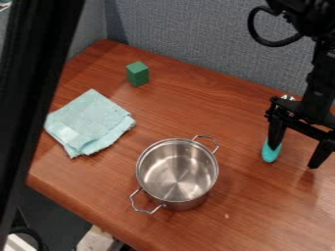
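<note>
My black gripper (295,147) is at the right of the view, low over the wooden table, its fingers spread open. A turquoise object (271,151) stands beside the left finger, partly behind it; I cannot tell if they touch. A steel pot (177,175) with two handles sits in the lower middle. A folded light-blue cloth (89,122) lies at the left, and a green block (137,74) stands at the back left.
The wooden table (197,88) is otherwise clear in the middle and back. Grey panels border it behind, and a dark vertical shape fills the left edge of the view.
</note>
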